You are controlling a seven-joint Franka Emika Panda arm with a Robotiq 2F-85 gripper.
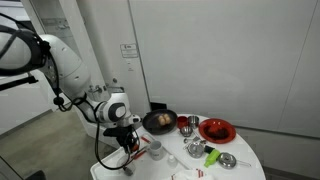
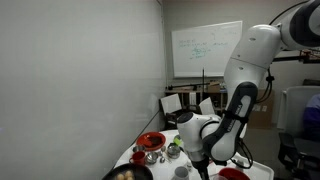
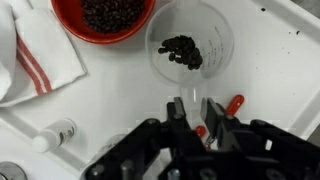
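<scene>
In the wrist view my gripper has its dark fingers shut on a narrow, pale, see-through piece. This piece runs up towards a clear cup [image 3: 220, 55] with a small heap of dark beans [image 3: 182, 49] in it; whether it is part of the cup cannot be told. Upper left of the cup is a red bowl [image 3: 68, 14] full of dark beans. From the first outside view, the gripper [image 1: 129, 150] points down low over the near left part of the white table. In the second, the red bowl [image 2: 232, 174] shows by the arm.
A red-handled tool [image 3: 235, 104] lies right of my fingers. To the left are a striped cloth [image 3: 50, 55] and a small white bottle [image 3: 54, 135]. Behind stand a white mug [image 1: 156, 150], a black pan [image 1: 160, 122] and a red dish [image 1: 217, 130].
</scene>
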